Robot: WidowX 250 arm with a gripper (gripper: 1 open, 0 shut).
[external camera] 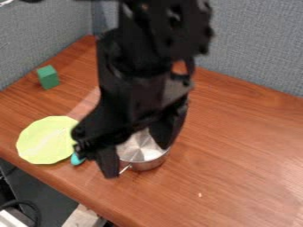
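Observation:
My black gripper (136,151) hangs large over a steel pot (147,158), hiding much of it; whether its fingers are open or shut is unclear. A yellow-green plate (42,140) lies at the left. The end of a turquoise-handled utensil (76,159) shows between plate and pot, the rest hidden behind the gripper.
A green block (49,77) sits at the back left. The wooden table (243,168) is clear on the right. Grey walls stand behind, and the table's near-left edge has cables beside it.

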